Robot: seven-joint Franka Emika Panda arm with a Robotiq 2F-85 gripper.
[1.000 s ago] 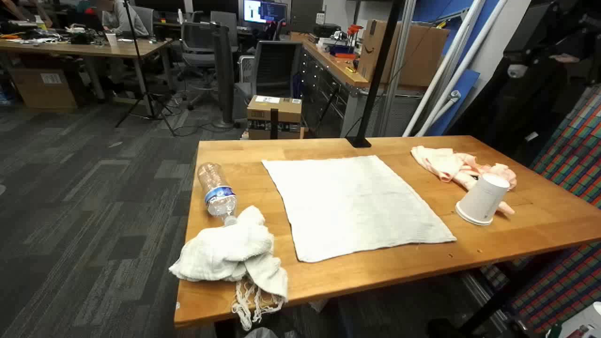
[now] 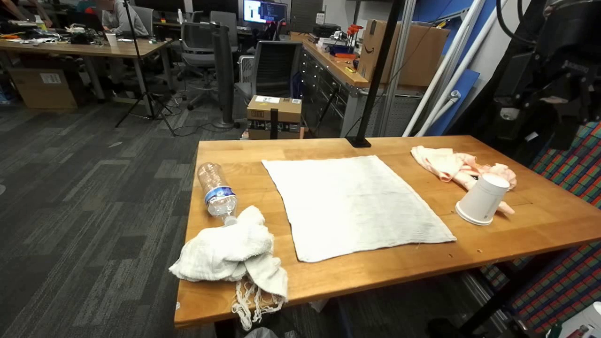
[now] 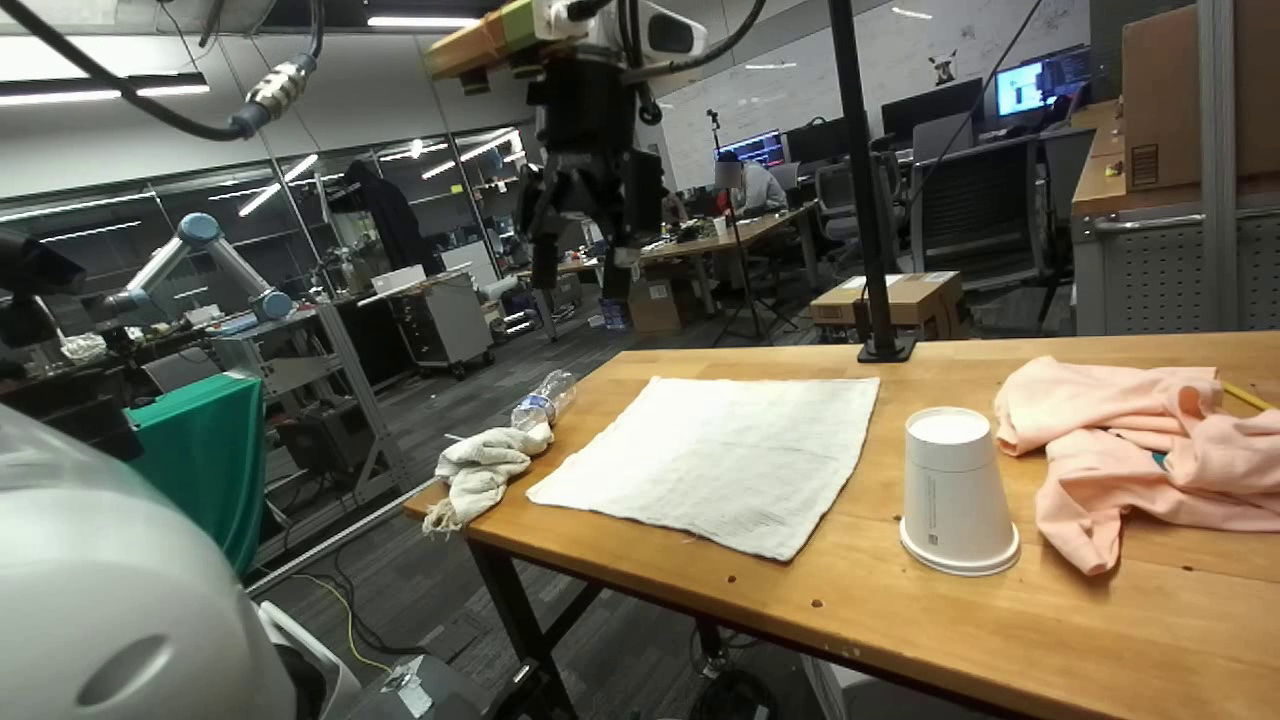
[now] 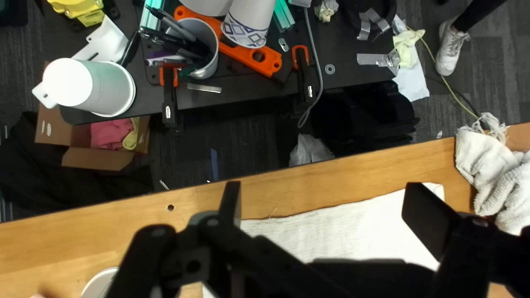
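Note:
My gripper (image 3: 581, 278) hangs in the air, well above the tabletop, with its fingers spread. In the wrist view a wide gap with nothing held separates the two black fingertips (image 4: 231, 201). A white cloth (image 2: 358, 205) lies spread flat on the wooden table. Near one end a clear plastic bottle (image 2: 217, 190) rests on its side, its cap against a crumpled white towel (image 2: 231, 250). Toward the other end a white paper cup (image 3: 954, 492) stands upside down, beside a rumpled pink cloth (image 3: 1116, 444).
The crumpled towel's fringe hangs over the table edge (image 2: 236, 312). A black post (image 2: 369, 84) rises from the table's far side. Below, in the wrist view, a dark shelf (image 4: 238, 79) holds cups, pens and an orange tool. Bare wood surrounds the flat cloth.
In exterior view 1 my gripper has come lower at the upper right. The cloths, bottle and cup have stayed where they were.

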